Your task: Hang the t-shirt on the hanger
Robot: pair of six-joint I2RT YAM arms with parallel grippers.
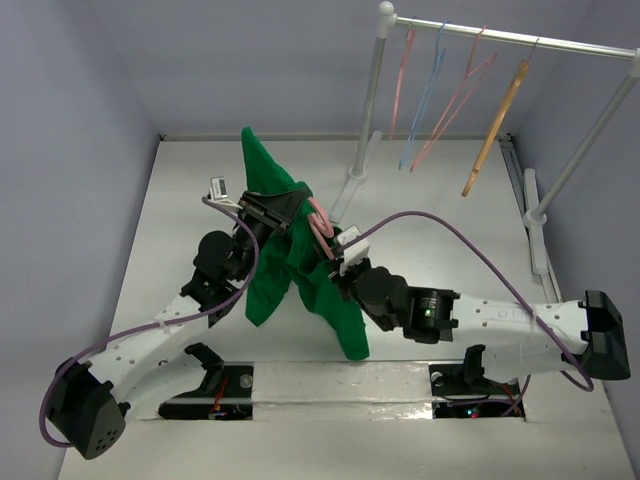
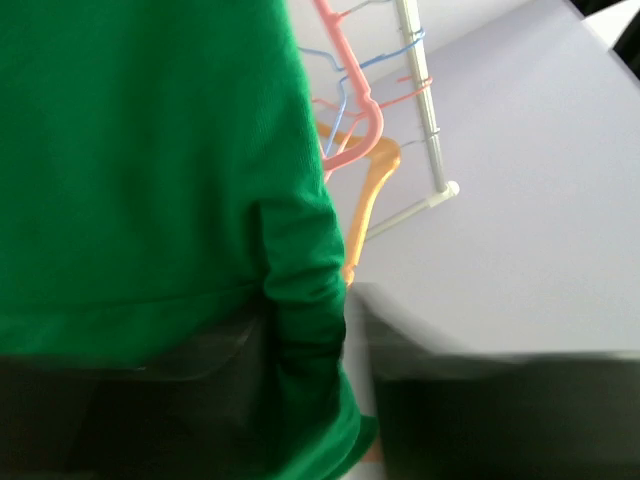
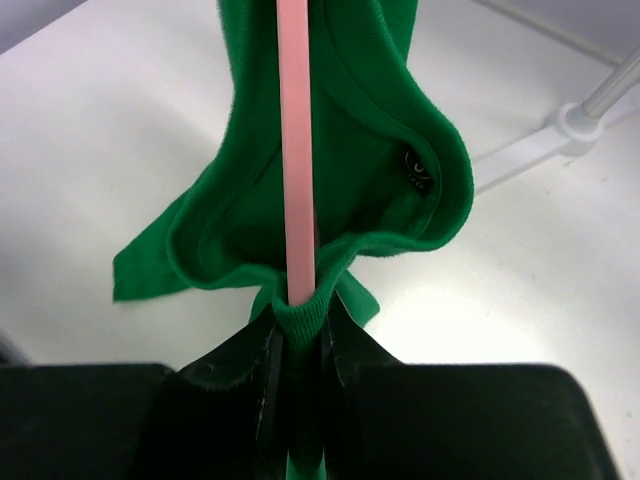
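The green t-shirt [image 1: 265, 285] hangs bunched between my two grippers, its lower part spread below them. In the left wrist view, my left gripper is shut on a fold of the shirt [image 2: 150, 180]; its fingers are blurred. A pink hanger [image 1: 320, 225] sticks out at the shirt's neck, between the arms. Its straight bar [image 3: 297, 150] runs down across the open collar [image 3: 350, 180] in the right wrist view and meets the cloth at my right gripper. That gripper is shut on the collar edge; whether the hanger's end is pinched too is hidden.
At the back right stands a white rack whose rail [image 1: 500, 36] carries pink and blue hangers [image 1: 425, 95] and a wooden one [image 1: 497, 130]. Its near-side foot [image 1: 355, 175] lies just right of the shirt. Left of the shirt the table [image 1: 185, 190] is bare.
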